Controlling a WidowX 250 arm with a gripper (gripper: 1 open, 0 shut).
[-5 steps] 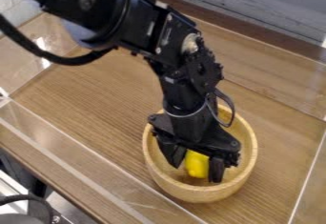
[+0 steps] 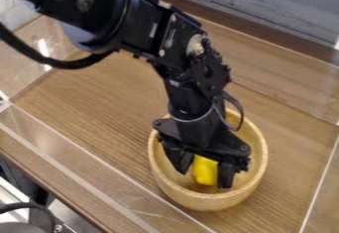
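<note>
My black gripper (image 2: 201, 158) reaches down into a round tan bowl (image 2: 247, 187) on the right part of the wooden table. Its fingers are open on either side of a yellow object (image 2: 205, 172) lying in the bowl. The gripper hides much of the object, and whether the fingers touch it is unclear.
The wooden table (image 2: 93, 108) is clear to the left of and behind the bowl. A pale panelled wall (image 2: 265, 14) stands along the back. Dark cables lie beyond the table's near left edge.
</note>
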